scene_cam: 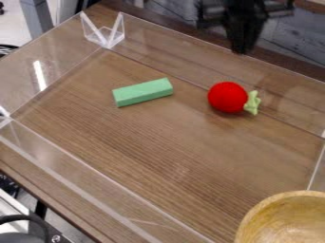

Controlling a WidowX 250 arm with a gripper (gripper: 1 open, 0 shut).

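Observation:
A red round object [227, 96] with a pale green tip lies on the wooden table, right of centre. A green block [143, 92] lies to its left. My gripper is at the top edge of the view, above and behind the red object, dark and blurred and mostly cut off, so its fingers cannot be made out.
A clear wire-like holder [105, 29] stands at the back left. A tan bowl [286, 228] sits at the front right corner. Dark cables lie at the lower left edge. The front middle of the table is clear.

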